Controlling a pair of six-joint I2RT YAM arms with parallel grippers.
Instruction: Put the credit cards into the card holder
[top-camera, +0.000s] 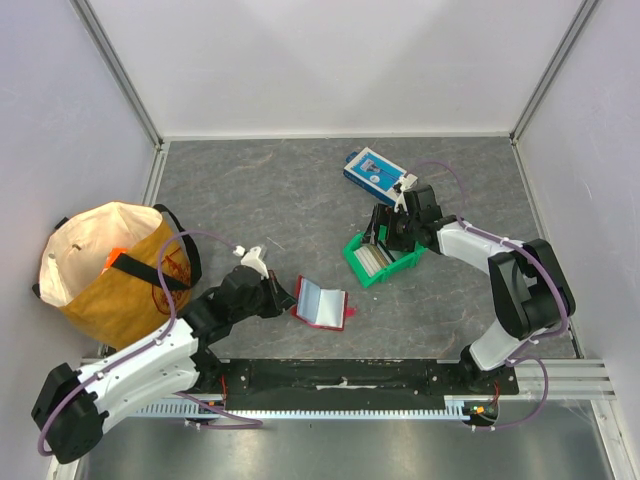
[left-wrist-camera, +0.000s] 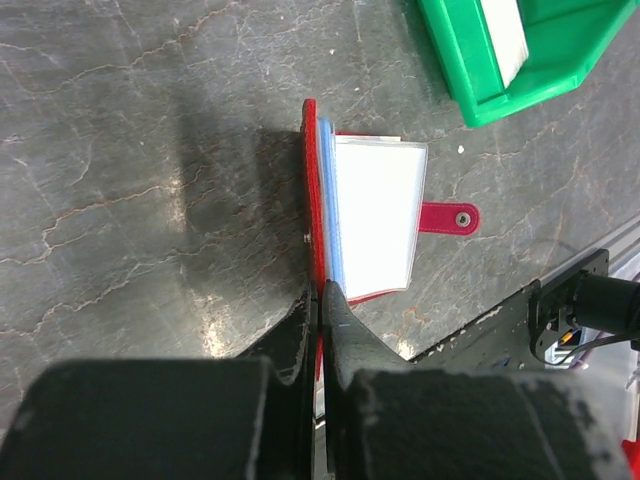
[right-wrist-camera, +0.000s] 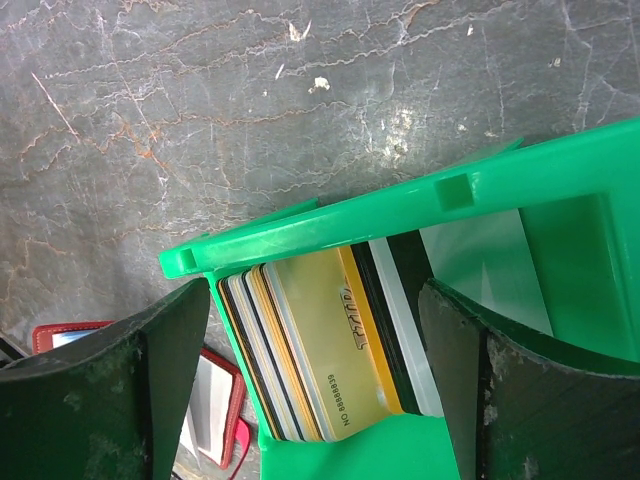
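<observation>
In the left wrist view the red card holder (left-wrist-camera: 380, 215) stands open on the grey table, its pale sleeves showing and its snap strap out to the right. My left gripper is shut on the edge of its red cover. Credit cards (right-wrist-camera: 330, 345), one gold and others black, white and striped, lean in a row inside the green tray (right-wrist-camera: 400, 215). Over that tray my right gripper is partly open, a finger on each side of the row. Nothing looks clamped, though the lower parts of its fingers are hard to judge.
A blue and white box (top-camera: 378, 172) lies behind the tray. At the far left stands a tan and yellow bag (top-camera: 125, 270) with black handles. The table's back left and right side are free.
</observation>
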